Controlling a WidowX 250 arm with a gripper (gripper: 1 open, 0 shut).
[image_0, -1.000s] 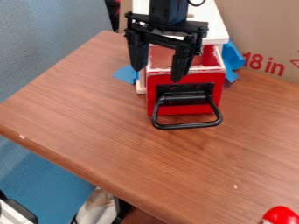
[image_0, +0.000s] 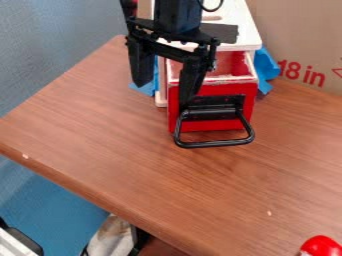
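Note:
My black gripper (image_0: 162, 80) hangs open over a red drawer (image_0: 230, 90) with a white-rimmed top, its two fingers apart at the drawer's left side. The drawer's black wire handle (image_0: 211, 142) sticks out at the front, low over the wooden table. Behind the drawer is a white body (image_0: 227, 14), partly hidden by the gripper. I cannot tell whether anything inside the drawer lies under the gripper.
Blue pieces (image_0: 263, 68) sit either side of the unit. The wooden table (image_0: 107, 160) is clear at left and front. A red object (image_0: 321, 247) is at the bottom right corner. A cardboard box (image_0: 307, 45) stands behind.
My gripper has moved slightly left over the last second. The drawer looks unchanged.

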